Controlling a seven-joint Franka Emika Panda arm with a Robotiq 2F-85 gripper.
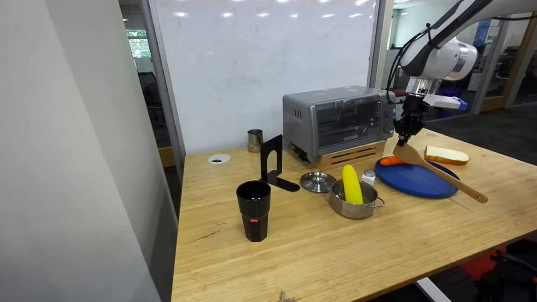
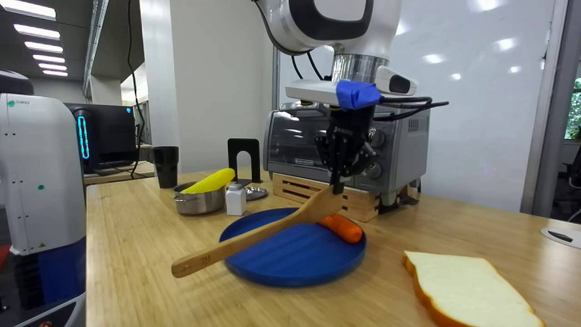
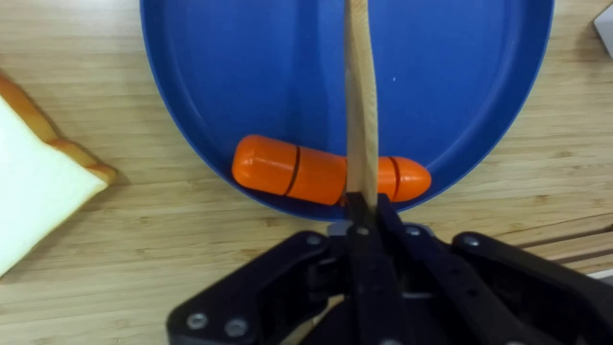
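Observation:
My gripper is shut on the blade end of a wooden spatula. The spatula's handle slants down across the blue plate and sticks out past its rim, and in exterior view 1 its tip is at the right. A shadow of the handle falls on the plate in the wrist view, so it seems to hang above the surface. On the plate by its rim lies an orange carrot, partly covered by the spatula in the wrist view.
Bread lies beside the plate. Nearby stand a white shaker, a metal pot holding a yellow vegetable, and a lid. A toaster oven on a wooden crate is close to the arm. The front table area is clear.

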